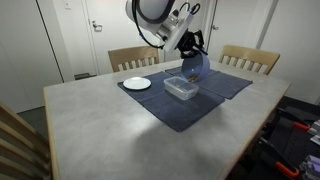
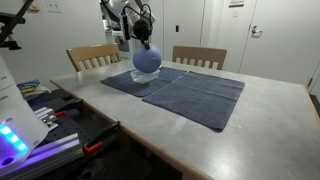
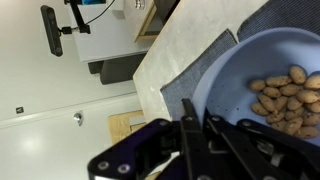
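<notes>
My gripper (image 1: 199, 50) is shut on the rim of a blue bowl (image 1: 196, 68). The bowl is steeply tilted, its round face showing in both exterior views. Several brown nut-like pieces (image 3: 290, 100) lie inside it in the wrist view. A clear rectangular container (image 1: 181, 88) stands on the dark mats just below the bowl; the bowl (image 2: 147, 60) hangs over it in exterior view 2. What the container holds is too small to tell. The fingertips on the rim are partly hidden by the dark gripper body in the wrist view.
A white plate (image 1: 137, 84) lies left of the container on the dark mats (image 1: 190, 113). Chairs (image 1: 262, 58) stand around the table. The near and left parts of the white tabletop (image 1: 90, 120) are clear.
</notes>
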